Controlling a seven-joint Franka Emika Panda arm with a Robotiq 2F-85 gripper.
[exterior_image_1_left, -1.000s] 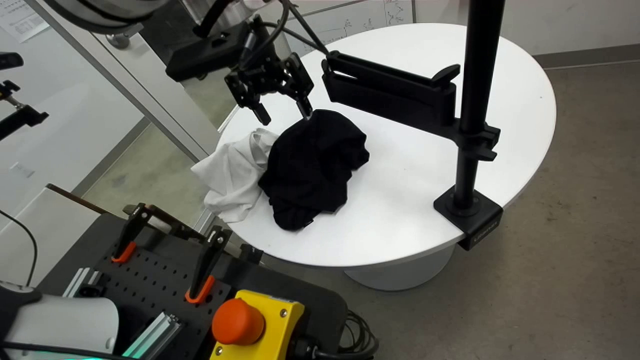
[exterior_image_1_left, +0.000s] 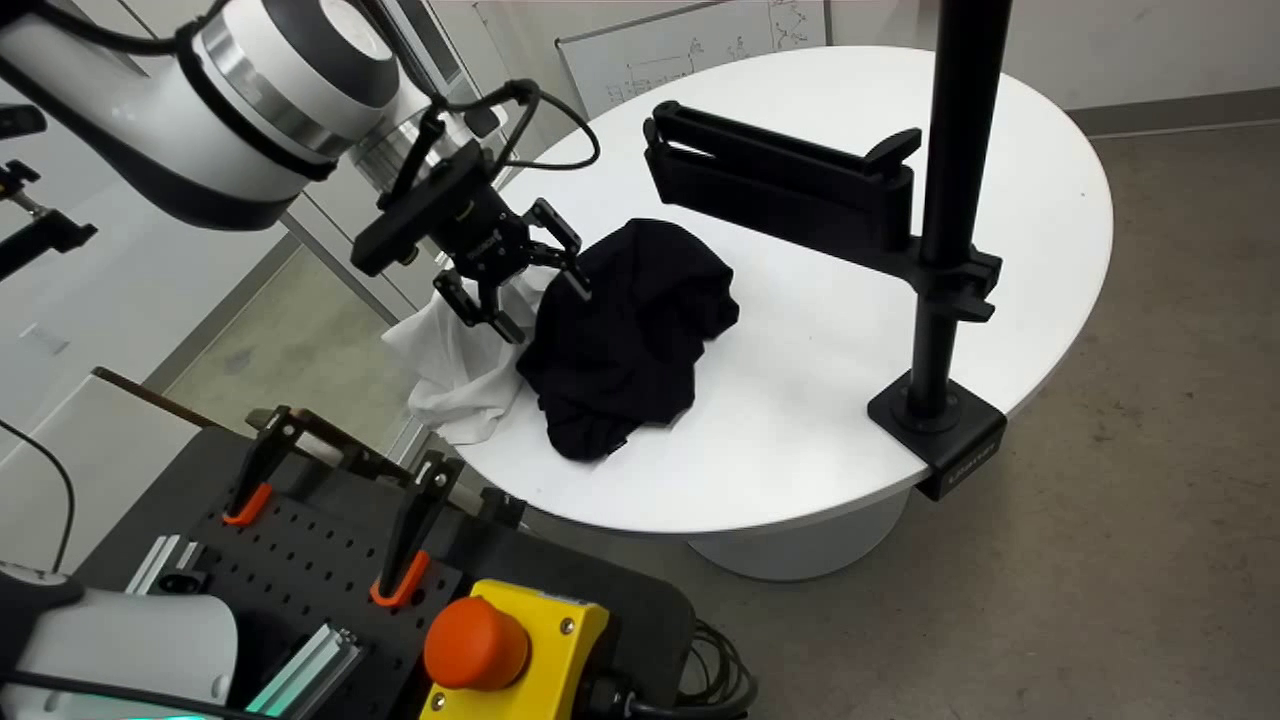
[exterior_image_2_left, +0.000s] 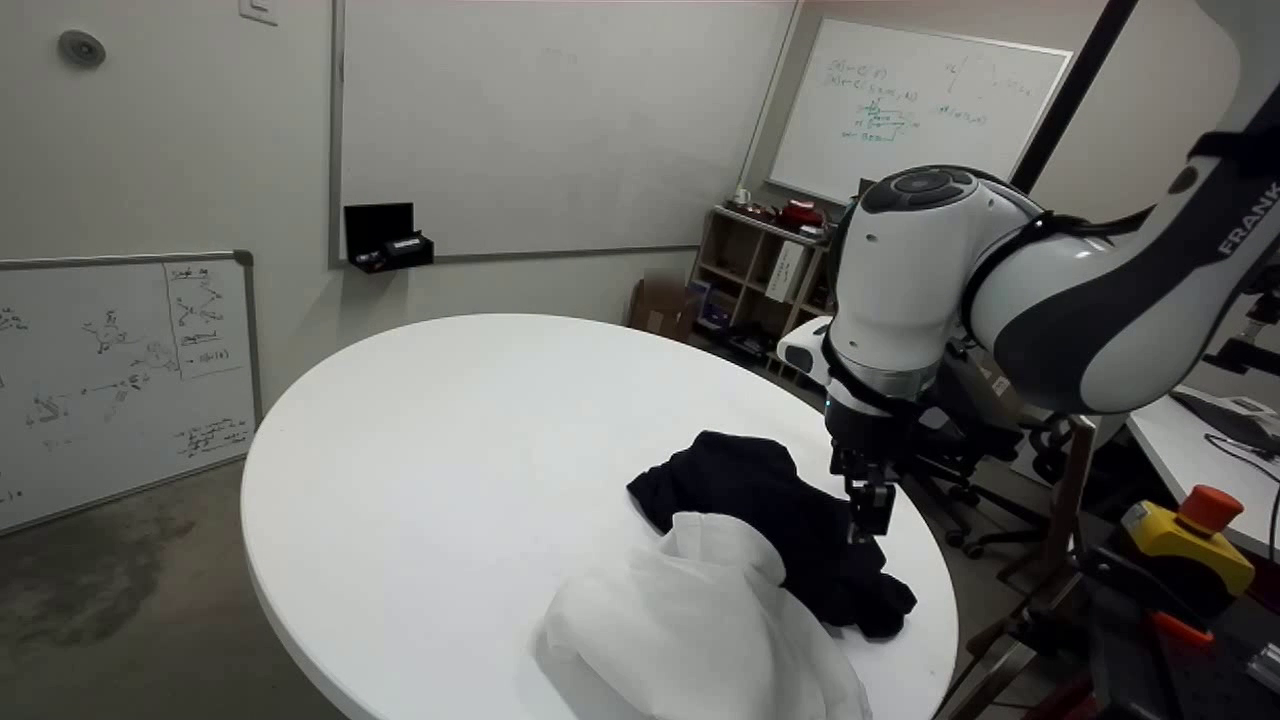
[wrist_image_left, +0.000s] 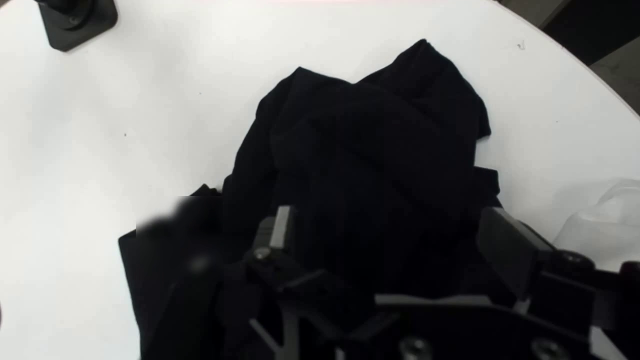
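A crumpled black cloth (exterior_image_1_left: 630, 324) lies near the edge of the white round table (exterior_image_1_left: 816, 396). Beside it, a white cloth (exterior_image_2_left: 672, 624) is bunched up, partly overlapping the black one in exterior view 2. My gripper (exterior_image_1_left: 554, 316) is open, its fingers spread wide with nothing held between them. In the wrist view the black cloth (wrist_image_left: 366, 162) fills the space past and between the fingers. Whether the fingertips touch the fabric cannot be told. Only a corner of the white cloth (wrist_image_left: 606, 219) shows at the right of that view.
A black pole stand (exterior_image_1_left: 948, 300) with a folded arm is clamped to the table's edge. A yellow emergency-stop box (exterior_image_1_left: 546, 636) sits on the dark bench in front. Much of the tabletop (exterior_image_2_left: 480, 456) away from the cloths is bare.
In exterior view 1 my gripper has come down and a little left, from above the cloths' far side to close by the black cloth. Both cloths lie as before.
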